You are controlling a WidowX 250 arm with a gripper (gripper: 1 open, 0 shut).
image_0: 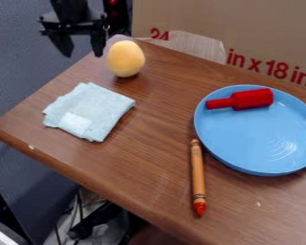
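Observation:
My black gripper (81, 40) hangs at the top left, over the far edge of the table, apart from everything on it, its two fingers spread open with nothing seen between them. A yellow egg-shaped object (125, 59) stands near the back left. A folded pale blue cloth (89, 111) lies on the left. A blue plate (258, 145) on the right holds a red cylinder with a short handle (249, 100). An orange crayon (198, 177) lies beside the plate toward the front.
A cardboard box (225, 38) stands along the back of the table. The middle of the wooden table (142, 167) is clear. The table's left and front edges drop to dark floor with some cables.

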